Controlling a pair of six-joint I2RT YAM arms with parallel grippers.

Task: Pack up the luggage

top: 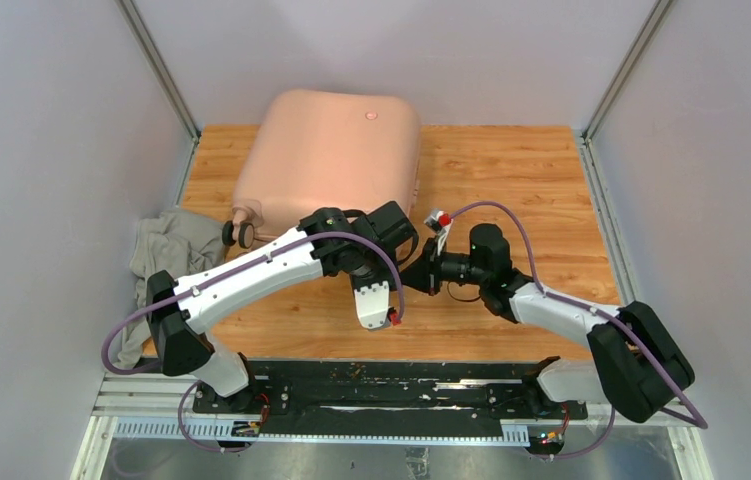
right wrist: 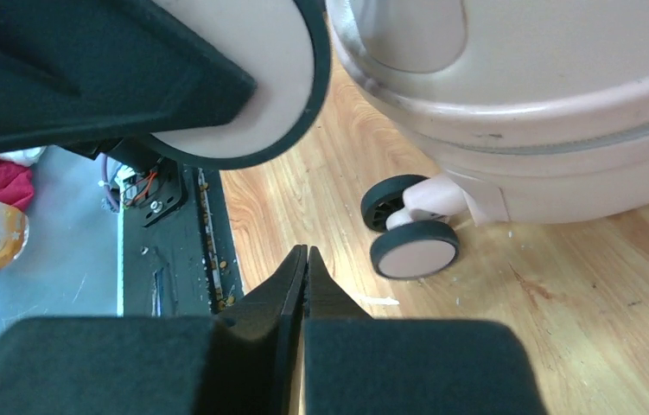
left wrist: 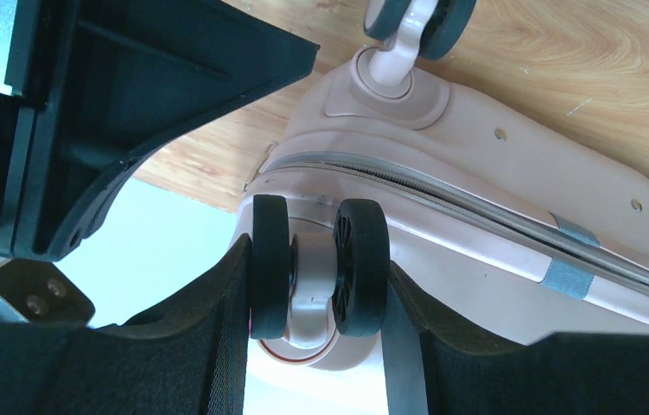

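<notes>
A pink suitcase (top: pixel 326 160) lies closed on the wooden floor, its wheels toward the front left. In the left wrist view my left gripper is shut on a twin caster wheel (left wrist: pixel 357 268) at the case's corner, beside the zipper (left wrist: pixel 476 212). My right gripper is shut with nothing visible between its fingers, just front-right of the left gripper in the top view. In the right wrist view, another caster (right wrist: pixel 411 255) and the case's underside (right wrist: pixel 563 194) are close ahead of it.
A grey cloth (top: pixel 176 255) lies at the left edge. The wooden floor is clear to the right (top: pixel 521 170). Walls bound the sides and back. A black rail (top: pixel 391 380) runs along the front edge.
</notes>
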